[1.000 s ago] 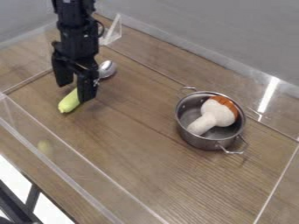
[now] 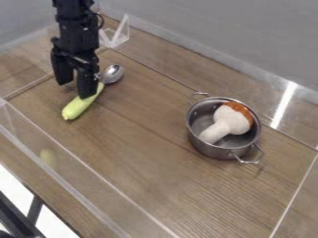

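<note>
My black gripper [image 2: 74, 79] hangs at the upper left, open, just above a pale yellow-green elongated object [image 2: 80, 104] lying on the wooden table. A silver spoon-like metal piece [image 2: 113, 73] lies just right of the gripper. On the right, a steel pot [image 2: 196, 131] with two handles holds a white object [image 2: 225, 124] with an orange-brown top part.
The wooden table [image 2: 155, 181] is bare across its middle and front. Pale walls rise at the back and back left. A small clear plastic piece [image 2: 114, 33] stands behind the gripper. Clear edging runs along the near left.
The gripper has shifted slightly to the left over the last second. The pot and the objects on the table look unmoved.
</note>
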